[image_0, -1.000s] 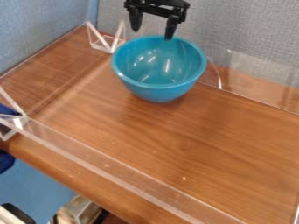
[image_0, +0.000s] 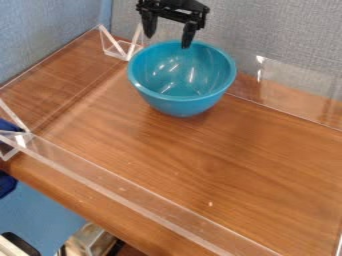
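A teal plastic bowl (image_0: 183, 92) sits on the wooden table (image_0: 201, 180) near the back, empty as far as I can see. My black gripper (image_0: 168, 34) hangs above its back rim, near the top edge of the view, with its two fingers wide apart and nothing visible between them.
Clear plastic barriers (image_0: 287, 88) line the table, with white brackets (image_0: 118, 48) at the back left and left front. Grey padded walls stand behind and left. The middle and right of the table are free. A blue object (image_0: 6, 128) shows at the left edge.
My gripper has shifted slightly to the left over the last second. The bowl has not moved.
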